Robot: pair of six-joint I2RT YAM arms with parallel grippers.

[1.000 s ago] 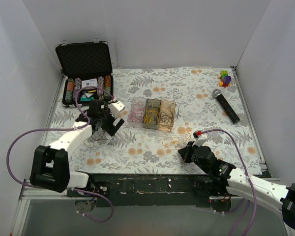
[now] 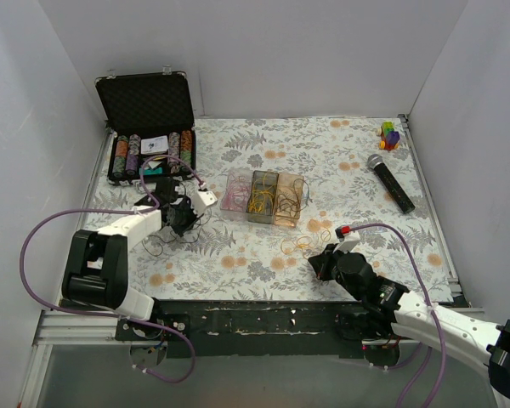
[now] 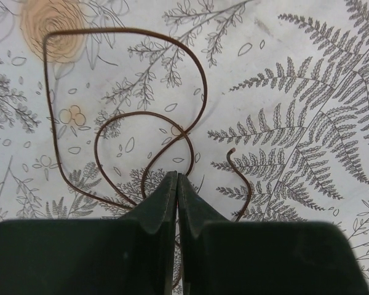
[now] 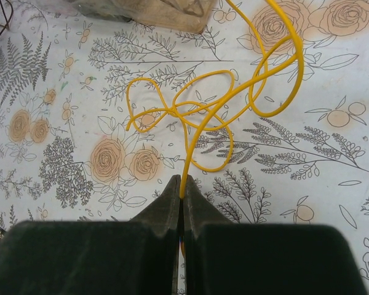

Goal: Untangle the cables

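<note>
My left gripper [image 2: 184,223] is shut over a dark brown cable [image 3: 204,80] lying in loose loops at the table's left; whether any of it is between the fingertips is unclear, as strands pass beneath them. My right gripper [image 2: 321,265] is shut on a yellow cable [image 4: 234,92], which runs from its fingertips up into a loosely knotted heap of loops on the table. A clear three-compartment box [image 2: 228,193] in the middle holds pink, yellow and other cables.
An open case of chips [image 2: 133,155] stands at the back left. A microphone [image 2: 391,184] and a colourful toy [image 2: 388,136] are on the right. The patterned table [image 2: 263,272] is clear along the front middle.
My left gripper has moved down and a little toward the front, and closed from a wider stance over the brown cable. The right arm has hardly moved.
</note>
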